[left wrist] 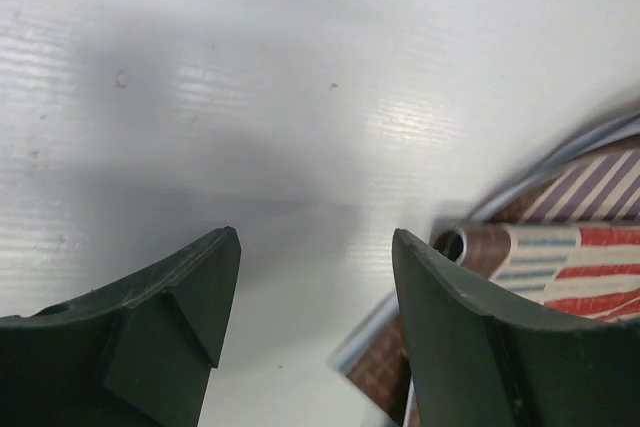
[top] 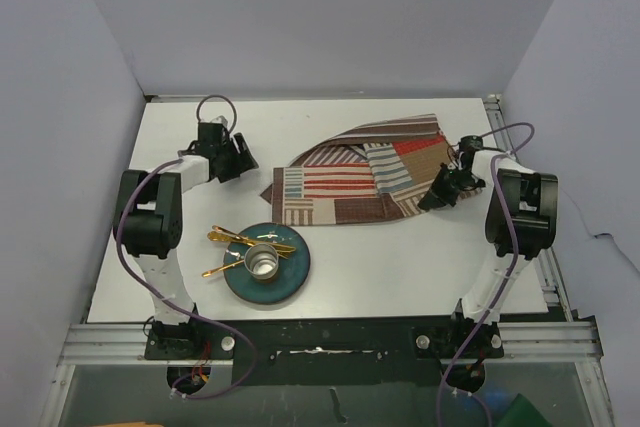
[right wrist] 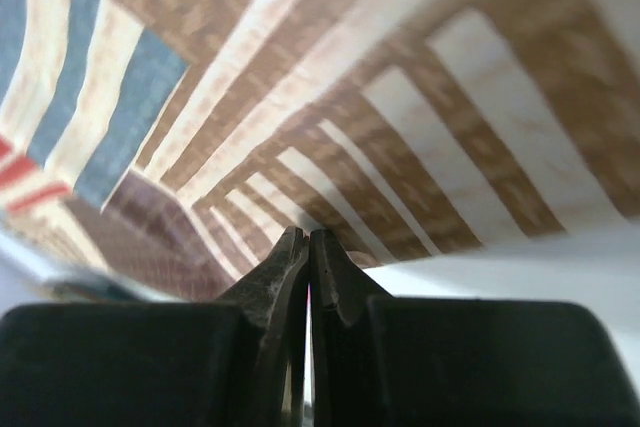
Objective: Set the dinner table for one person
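A striped patchwork placemat (top: 335,192) lies across the middle of the table, its far part folded over in a loose strip. My right gripper (top: 432,199) is at its right part. In the right wrist view the right gripper is shut, its tips meeting at the brown-striped cloth by its edge, where a small fold shows. Left of the cloth, my left gripper (top: 246,158) has its fingers apart, bare table between them; the placemat's corner (left wrist: 378,372) shows beside its right finger. A teal plate (top: 290,282) carries a metal cup (top: 262,262) and gold cutlery (top: 228,236).
The plate sits at the near left, with cutlery handles sticking out past its rim. Bare table (top: 390,272) spreads across the near middle and right. The far left corner is clear too.
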